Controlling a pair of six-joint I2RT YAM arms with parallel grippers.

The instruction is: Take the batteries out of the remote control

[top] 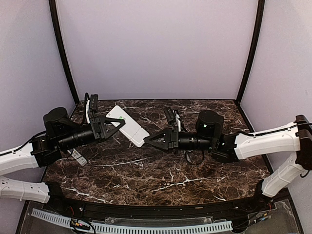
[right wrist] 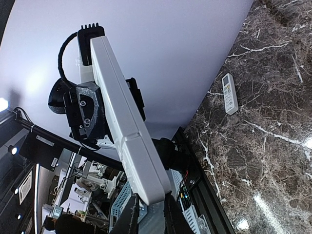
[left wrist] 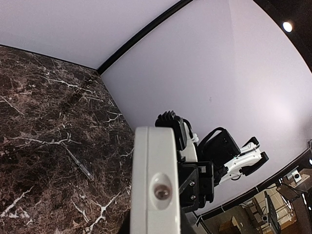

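Observation:
A white remote control point(top: 127, 125) is held in the air, slanting down to the right, back cover facing the top view. My left gripper point(top: 117, 122) is shut on its upper end; in the left wrist view the remote's end point(left wrist: 155, 200) fills the lower middle. My right gripper point(top: 148, 140) is at the lower end, where the cover section point(right wrist: 146, 170) meets its fingertips in the right wrist view; whether these are open or closed on it is unclear. No batteries can be made out.
A second, smaller remote point(right wrist: 229, 93) lies on the dark marble table point(top: 161, 180) at the left, partly behind my left arm in the top view. The back and front of the table are clear. Walls enclose the sides and back.

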